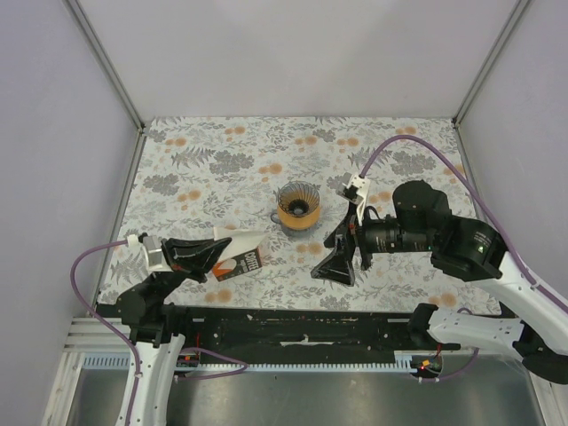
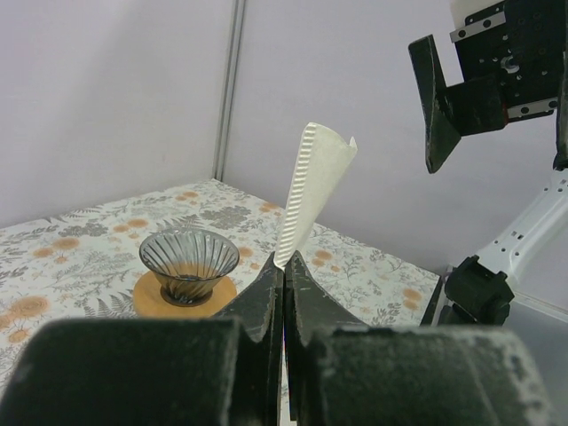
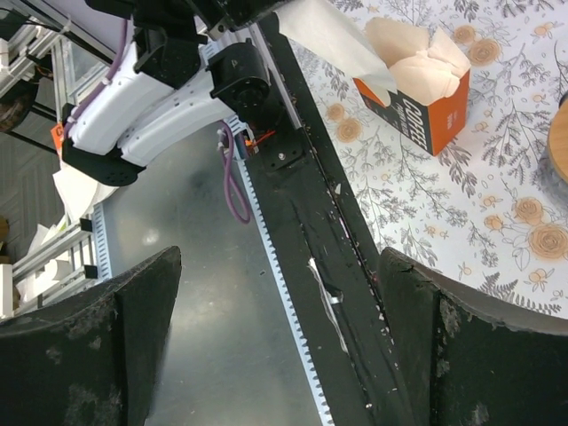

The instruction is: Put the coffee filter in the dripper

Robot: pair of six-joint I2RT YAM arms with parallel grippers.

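Observation:
My left gripper (image 1: 218, 246) is shut on a white paper coffee filter (image 2: 311, 177), which stands up from its fingertips above and beside the orange and black COFFEE box (image 3: 435, 115). The dripper (image 2: 188, 259), a clear ribbed cone on a tan base, sits at the centre of the mat, up and to the right of the filter in the top view. My right gripper (image 1: 333, 262) hangs open right of the filter and below the dripper in that view, with nothing between its fingers.
The patterned mat (image 1: 195, 155) is clear at the back and right. A dark rail (image 1: 302, 328) runs along the front edge, and pale walls enclose the back and sides.

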